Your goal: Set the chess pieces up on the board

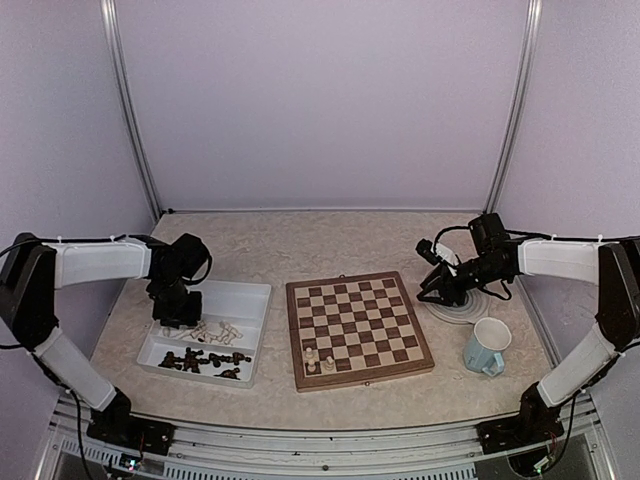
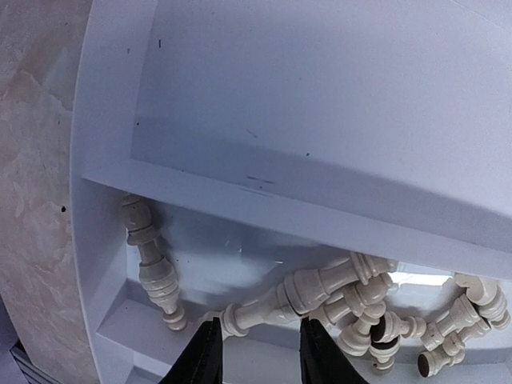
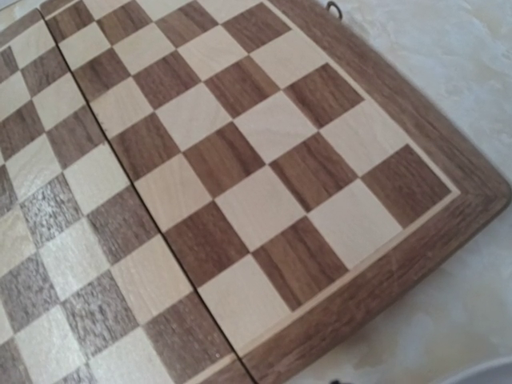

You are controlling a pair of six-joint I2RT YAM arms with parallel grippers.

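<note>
My left gripper is open over the white pieces' compartment of the plastic tray (image 1: 255,310). In the left wrist view a standing-length white piece (image 2: 156,284) lies at the left, with more white pieces (image 2: 316,288) heaped to the right. Dark pieces (image 1: 195,362) lie in the front compartment. A few white pieces (image 1: 310,360) stand at the board's front left corner; the chessboard (image 3: 312,172) fills the right wrist view. My right gripper (image 1: 440,290) hangs right of the board; whether it is open is unclear.
A light blue mug (image 1: 483,348) stands at the front right, with a round coaster or plate (image 1: 455,312) under the right gripper. The table behind the board is clear.
</note>
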